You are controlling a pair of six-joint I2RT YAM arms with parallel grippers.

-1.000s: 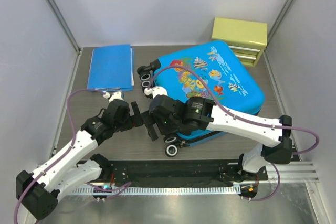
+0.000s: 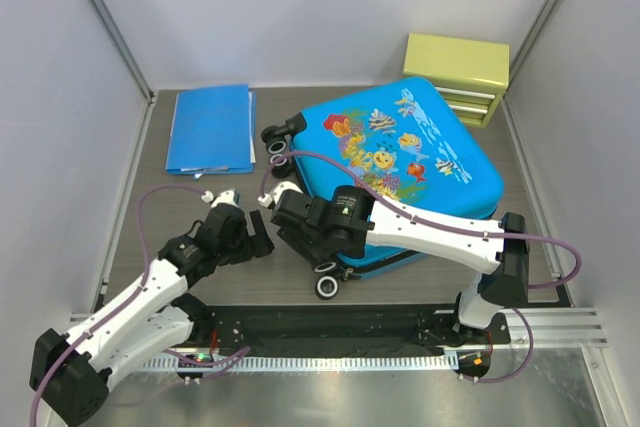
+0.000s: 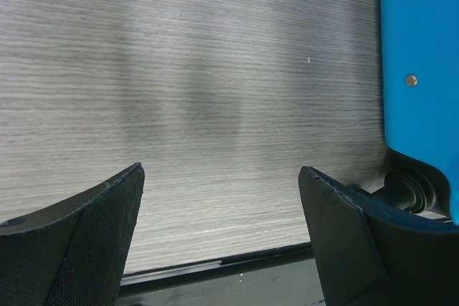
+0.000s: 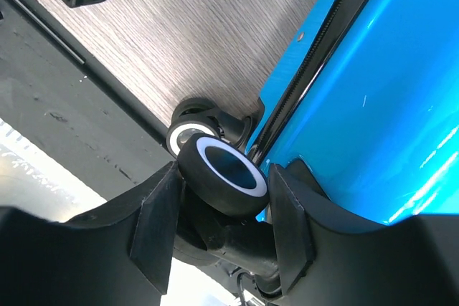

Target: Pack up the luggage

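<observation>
The blue suitcase (image 2: 440, 177) with fish decals lies at a slant on the table, its wheels along the left end. In the right wrist view a dark wheel (image 4: 222, 175) sits between the fingertips of my right gripper, which is part closed around it; whether it grips firmly I cannot tell. My left gripper stands open over bare table, just left of the suitcase, with nothing between its fingers. A blue folder (image 2: 208, 127) lies at the back left.
A yellow drawer box (image 2: 458, 55) stands at the back right behind the suitcase. Bare table (image 2: 170, 217) shows at the left, bordered by walls and a dark front rail.
My right arm has shifted slightly, bringing its fingers down around the lower wheel. The left gripper has moved down and a little toward the front. The suitcase looks unmoved.
</observation>
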